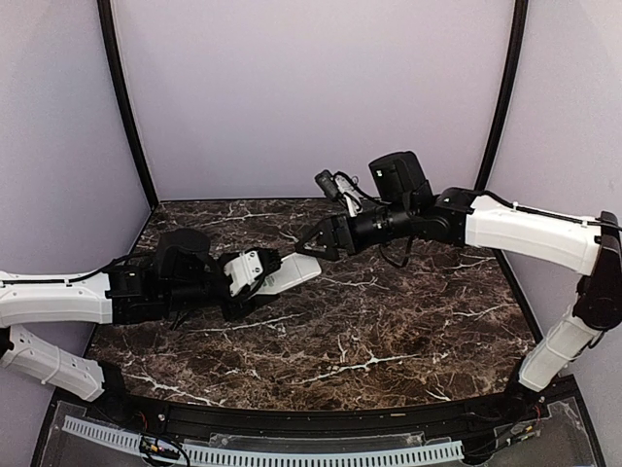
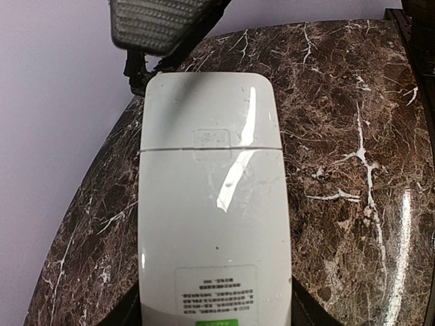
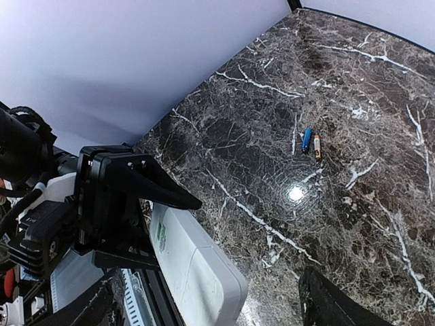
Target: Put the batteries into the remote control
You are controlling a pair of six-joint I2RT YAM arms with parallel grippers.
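My left gripper [image 1: 264, 274] is shut on the white remote control [image 2: 214, 210], held above the table on the left side. Its back faces the left wrist camera: a cross seam, a small embossed square, printed text and a green mark show. Just off the remote's free end hovers my right gripper [image 1: 311, 245], fingers spread and nothing between them; one dark ribbed fingertip [image 2: 153, 30] shows in the left wrist view. Two small batteries, one blue [image 3: 306, 140] and one orange and black [image 3: 317, 147], lie side by side on the table in the right wrist view.
The dark marbled tabletop [image 1: 379, 331] is bare at the front and right. Pale walls [image 1: 321, 97] close in the back and sides. In the top view the batteries cannot be made out.
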